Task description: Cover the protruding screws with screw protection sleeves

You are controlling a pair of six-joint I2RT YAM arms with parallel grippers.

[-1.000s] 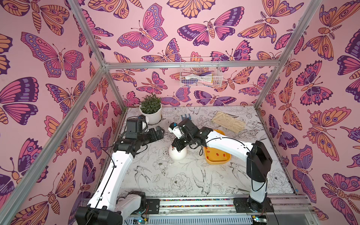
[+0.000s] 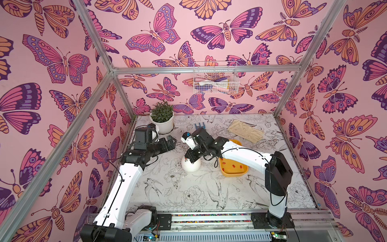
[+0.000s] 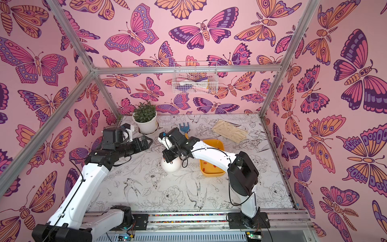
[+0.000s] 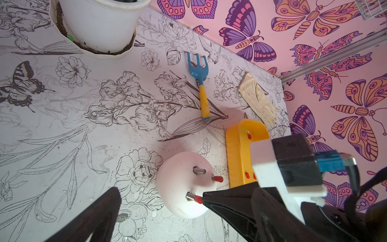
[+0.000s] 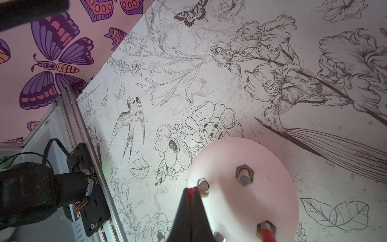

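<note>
The white dome (image 4: 181,181) stands on the table with metal screws sticking out of it. One screw (image 4: 199,170) is bare, and another wears a red sleeve (image 4: 218,178). My right gripper is shut at the dome's side, with a red sleeve (image 4: 197,199) at its tips, lined up against the end of a screw (image 5: 202,186). How far this sleeve sits over the screw cannot be told. A further screw (image 5: 218,237) is partly hidden behind the right fingers. Left of the dome, my left gripper (image 2: 172,143) hangs open and empty.
A yellow tray (image 2: 233,174) with several red sleeves lies right of the dome, partly under the right arm. Behind are a blue fork (image 4: 198,70), a glove (image 2: 246,131) and a potted plant (image 2: 163,125). The front table is clear.
</note>
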